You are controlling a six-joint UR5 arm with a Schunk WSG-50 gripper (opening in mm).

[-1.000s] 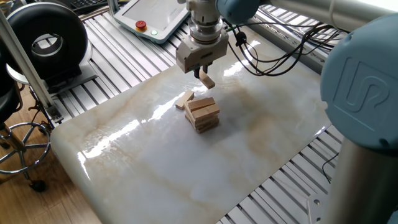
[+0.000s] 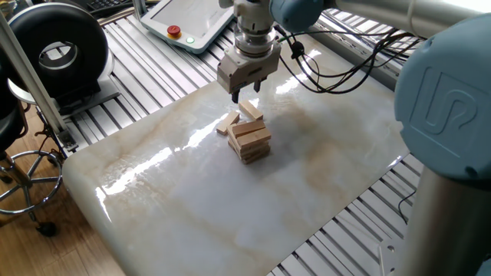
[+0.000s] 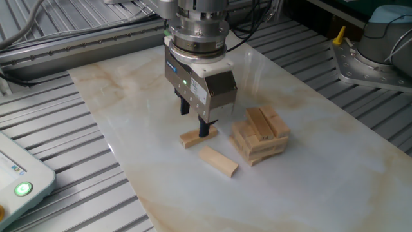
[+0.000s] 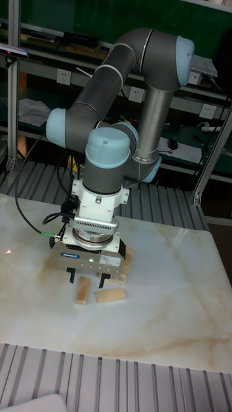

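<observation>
My gripper [image 2: 246,93] hangs above the table with its two dark fingers spread wide and nothing held between them. A light wooden block [image 2: 250,110] lies flat on the table below it; in view 2 this block [image 3: 195,137] is partly covered by one finger. Beside it a second loose block [image 3: 219,161] lies at an angle, with a small gap between the two. A short stack of wooden blocks [image 2: 251,142] stands close by, its layers slightly askew. In view 3 the gripper partly hides the stack [image 4: 125,265], while both loose blocks show in front.
Around the blocks, the glossy marbled tabletop [image 2: 176,207] is broadly clear. A teach pendant [image 2: 188,19] with a red button rests on the slatted metal beyond one edge. Dark cables [image 2: 337,80] loop beside the arm.
Earlier the gripper held a wooden block tilted above the table. Now its fingers are apart, and that block lies on the tabletop. The stack and the other loose block look unmoved.
</observation>
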